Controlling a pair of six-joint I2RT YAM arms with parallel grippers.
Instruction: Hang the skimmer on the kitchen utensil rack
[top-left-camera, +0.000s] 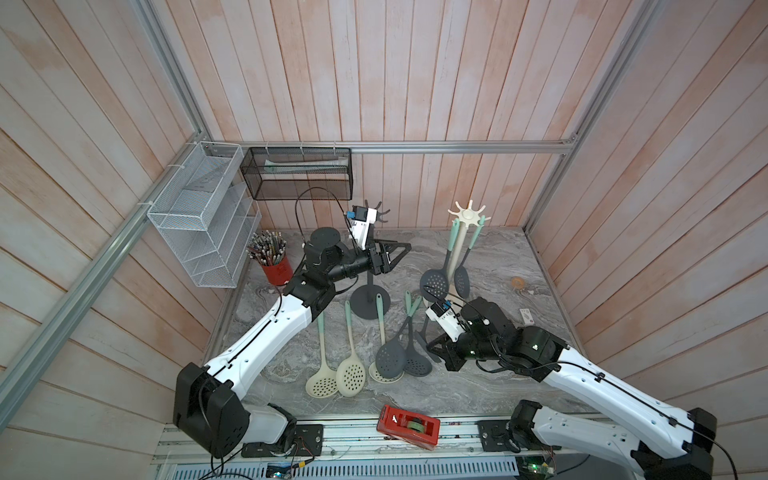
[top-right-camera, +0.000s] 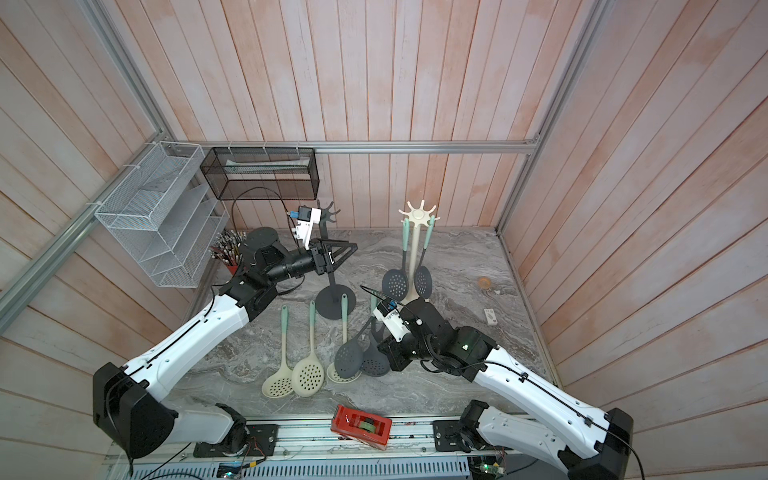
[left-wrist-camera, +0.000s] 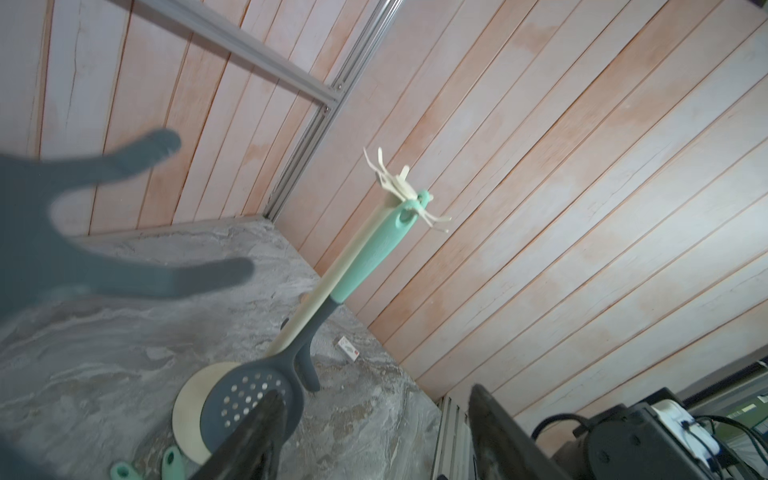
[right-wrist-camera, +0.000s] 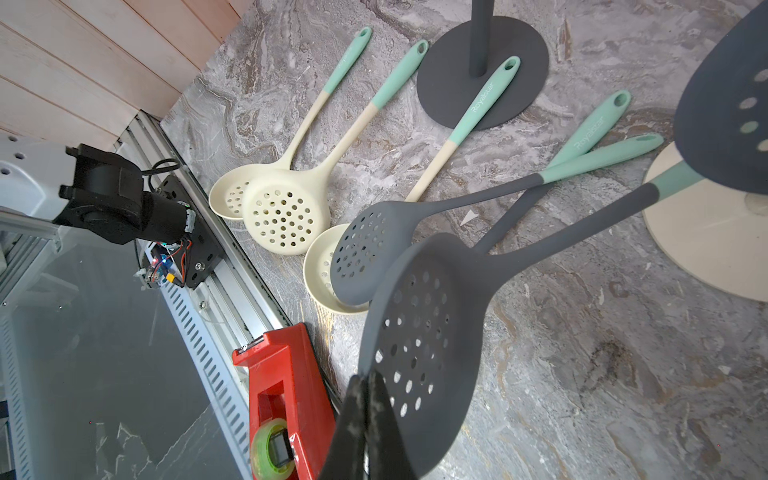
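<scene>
A dark rack stands mid-table; my open, empty left gripper (top-left-camera: 397, 254) is by its top, whose blurred hooks (left-wrist-camera: 200, 276) loom close in the left wrist view. A cream rack (top-left-camera: 469, 214) at the back right holds dark skimmers (top-left-camera: 433, 284) with mint handles. My right gripper is shut low at the front right, its tips at the rim of a dark skimmer head (right-wrist-camera: 428, 344); whether that rim is between them I cannot tell. Cream skimmers (right-wrist-camera: 284, 216) and dark ones (right-wrist-camera: 369, 248) lie at the front.
Wire shelves (top-left-camera: 192, 224) and a black basket (top-left-camera: 264, 192) hang at the back left, near a red utensil cup (top-left-camera: 277, 272). A red tape dispenser (top-left-camera: 392, 424) sits on the front edge. The table's right side is fairly clear.
</scene>
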